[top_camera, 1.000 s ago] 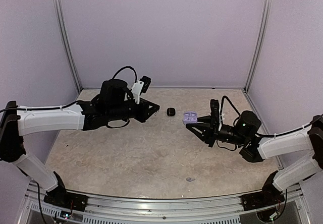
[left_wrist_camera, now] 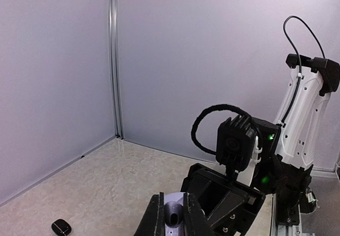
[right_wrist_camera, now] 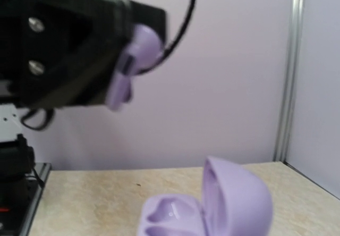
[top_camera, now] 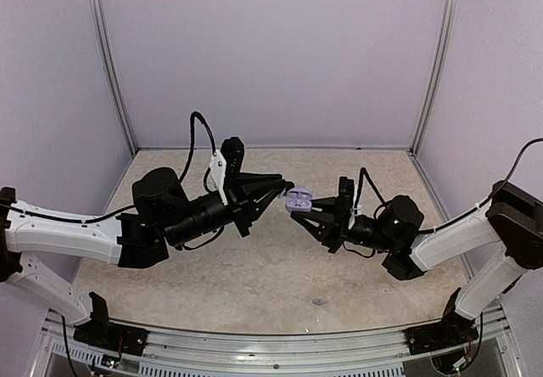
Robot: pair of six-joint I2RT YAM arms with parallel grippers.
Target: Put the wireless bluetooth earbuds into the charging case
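Observation:
The open lilac charging case (top_camera: 299,199) is held by my right gripper (top_camera: 305,211); in the right wrist view its lid (right_wrist_camera: 239,199) stands upright beside the earbud wells (right_wrist_camera: 171,210). My left gripper (top_camera: 280,188) hangs just above and left of the case with a lilac earbud (right_wrist_camera: 138,52) at its tip, seen up close in the right wrist view. In the left wrist view the left fingertips (left_wrist_camera: 173,213) surround the earbud, with the case behind them.
A small black object (left_wrist_camera: 61,226) lies on the table, left in the left wrist view. The front and back of the table (top_camera: 212,292) are clear; walls enclose the sides and back.
My left gripper has moved right toward the case with the earbud. My right gripper has carried the case left, so the two are now close.

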